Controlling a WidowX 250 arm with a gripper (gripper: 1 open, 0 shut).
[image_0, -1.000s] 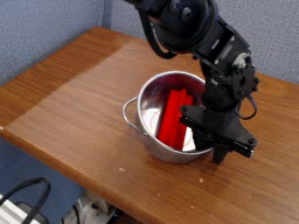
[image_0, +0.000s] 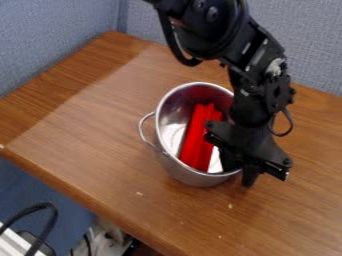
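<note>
A steel pot (image_0: 175, 110) with a wire handle stands on the wooden table (image_0: 94, 120), holding red pieces (image_0: 199, 134) that look long and upright or leaning. My black gripper (image_0: 243, 166) is low at the pot's right side, partly over and inside its rim, hiding part of the interior. Its fingers are part open, and the pot's rim is between them.
Bare table lies to the left and right of the pot. Padded blue-grey walls border the back and left. Beyond the near left table edge are cables (image_0: 42, 228) and clutter below.
Very little differs; my arm and gripper have shifted only slightly, and the pot and red pieces look in the same place.
</note>
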